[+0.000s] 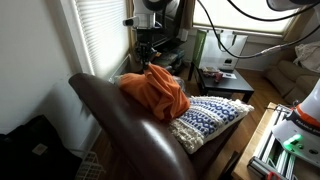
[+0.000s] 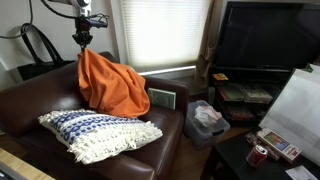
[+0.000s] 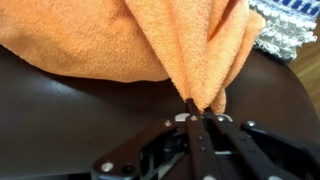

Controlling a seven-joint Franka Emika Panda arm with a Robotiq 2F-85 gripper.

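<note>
An orange blanket is draped over the back and seat of the dark brown sofa, with one part pulled up into a peak. My gripper is shut on a gathered fold of that blanket, as the wrist view shows. In exterior view 2 the gripper stands at the blanket's top, above the sofa back. Much of the blanket's lower part still rests on the sofa.
A blue and white fringed pillow lies on the seat in front of the blanket. A grey storage bin stands on the floor beside the sofa. Farther right are a TV and a dark table.
</note>
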